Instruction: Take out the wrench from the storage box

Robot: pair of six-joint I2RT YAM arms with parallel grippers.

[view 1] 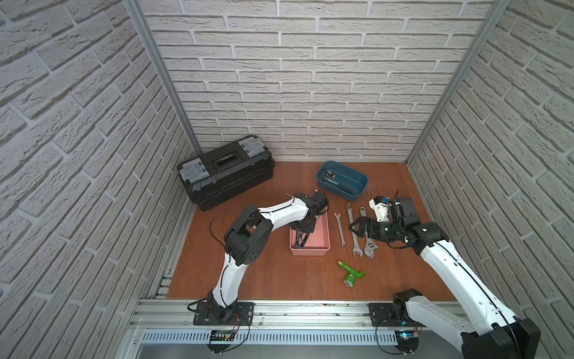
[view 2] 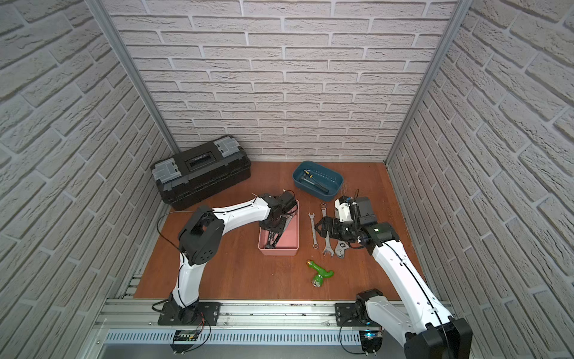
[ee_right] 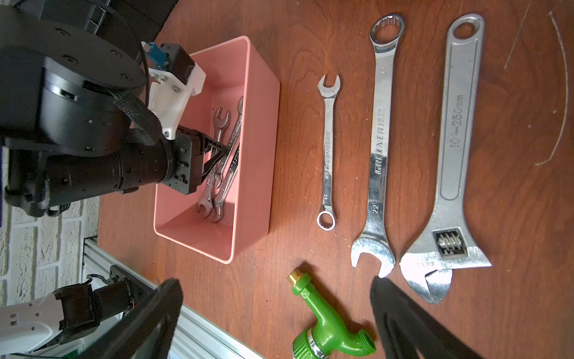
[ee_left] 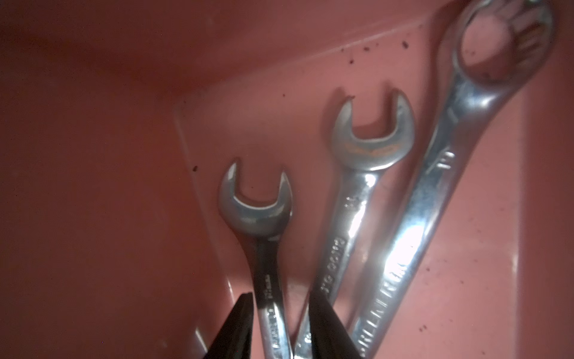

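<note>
My left gripper is down inside the pink storage box [ee_right: 257,179], over several wrenches lying on its floor. In the left wrist view its fingertips straddle the handle of the leftmost open-end wrench [ee_left: 255,218], part open; whether they touch it I cannot tell. A middle wrench [ee_left: 370,152] and a larger ring-ended wrench [ee_left: 442,149] lie beside it, angled to the right. My right gripper stands open with nothing held, above the table to the right of the box, over loose tools.
Right of the box lie a small wrench [ee_right: 327,149], a long wrench [ee_right: 379,149], an adjustable wrench [ee_right: 454,131] and a green nozzle [ee_right: 326,323]. A blue tray [view 1: 352,182] and a black toolbox [view 1: 224,173] stand at the back.
</note>
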